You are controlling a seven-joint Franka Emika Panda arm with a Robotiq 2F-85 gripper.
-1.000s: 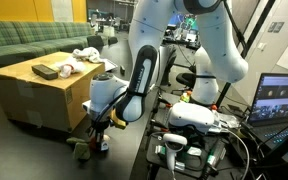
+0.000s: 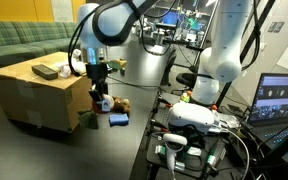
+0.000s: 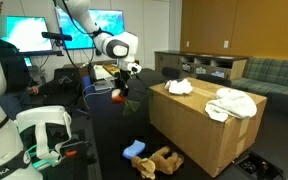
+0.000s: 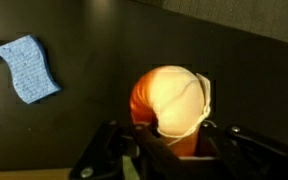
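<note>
My gripper is shut on a rounded orange-and-white object [image 4: 176, 98] with a pale string across its side. The wrist view looks down along it, and the finger contact is dark. In exterior view 1 the gripper [image 2: 105, 94] hangs in front of the cardboard box, clear of the floor. A dark green piece [image 2: 88, 119] shows just left of the held object; whether it is joined to it, I cannot tell. Exterior view 2 has the gripper [image 3: 117, 88] high at the left, with a red-orange patch under it.
On the dark floor lie a blue cloth-like piece [image 3: 146, 143] and a brown plush toy [image 3: 166, 160]. The large cardboard box [image 3: 206, 142] stands behind them, with white cloth [image 3: 234, 104] on top. A laptop [image 2: 275, 108] is at the right in exterior view 1.
The arm has risen from near the floor with the held object. The green piece has moved upward too, and the blue piece and plush toy now show more clearly.
</note>
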